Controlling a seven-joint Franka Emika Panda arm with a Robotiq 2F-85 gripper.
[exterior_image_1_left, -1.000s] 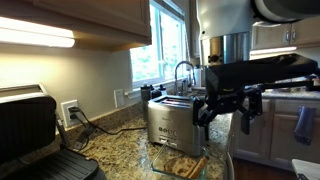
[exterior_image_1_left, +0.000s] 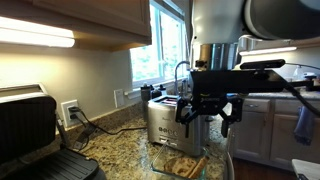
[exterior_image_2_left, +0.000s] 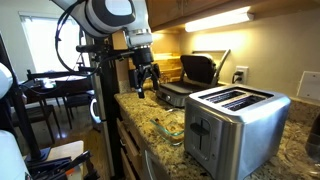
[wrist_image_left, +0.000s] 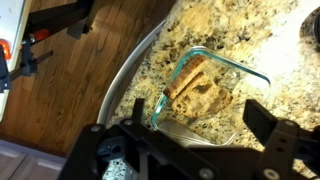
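A clear glass dish (wrist_image_left: 182, 68) with a pale green rim rests on the speckled counter, holding a flat, rough brown bread piece (wrist_image_left: 208, 101) and a narrower brown piece (wrist_image_left: 187, 73). In exterior view 1 the same dish (exterior_image_1_left: 158, 162) lies in front of the toaster. Above it hangs my gripper (exterior_image_1_left: 206, 122), open and empty, its fingers well apart. From the wrist view, the gripper spans the dish, one fingertip to each side. The lower part of the dish is partly covered by the gripper.
A silver two-slot toaster (exterior_image_2_left: 240, 125) stands beside the dish. An open black grill (exterior_image_1_left: 28, 130) sits at the left, near a wall outlet (exterior_image_1_left: 70, 112) with plugged-in cords. The counter's curved edge (wrist_image_left: 130, 72) drops to a wooden floor (wrist_image_left: 70, 80).
In exterior view 1 my gripper has shifted left and slightly down since about a second ago, still open. The dish and toaster look unmoved.
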